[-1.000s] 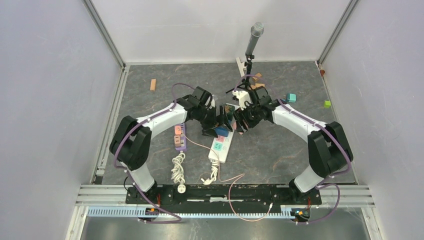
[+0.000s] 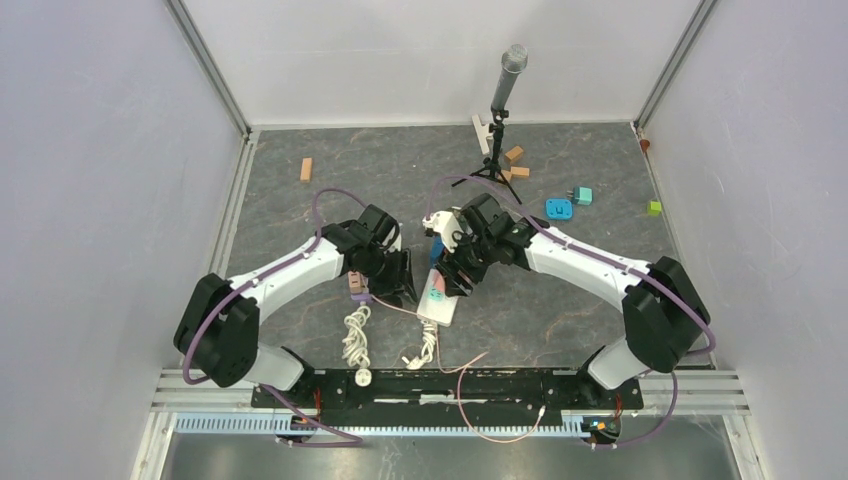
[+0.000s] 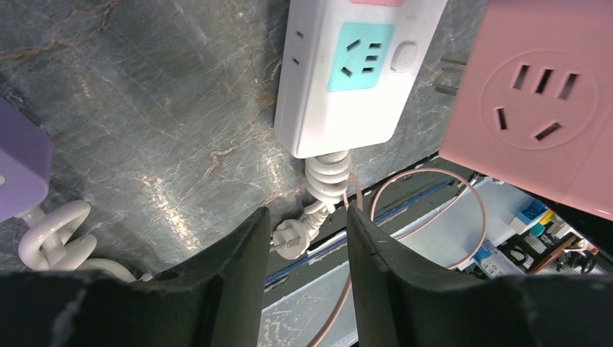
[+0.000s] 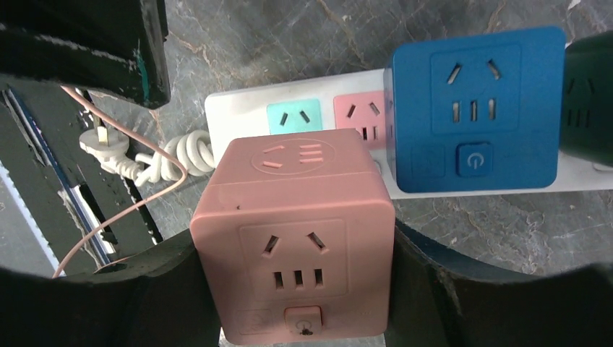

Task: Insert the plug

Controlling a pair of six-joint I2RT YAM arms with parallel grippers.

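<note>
The white power strip [image 4: 224,116] has cyan and pink sockets, with a blue cube adapter [image 4: 473,72] and a dark green one [image 4: 585,101] on it. My right gripper [image 2: 455,280] is shut on a pink cube adapter [image 4: 293,253], held over the strip beside its cyan and pink sockets. In the left wrist view that pink adapter [image 3: 528,94] shows its prongs. My left gripper is left of the strip in the top view, its fingertips close together; the strip's white cord and plug show in the gap beyond them.
A purple strip [image 3: 18,163] with coiled cord lies to the left. A microphone stand [image 2: 495,140], small blocks and a blue adapter [image 2: 559,208] are at the back. A thin pink cable crosses the front.
My left arm has pulled back leftward, away from the blue adapter on the strip. My right gripper has come toward the front with the pink adapter, over the strip's near part.
</note>
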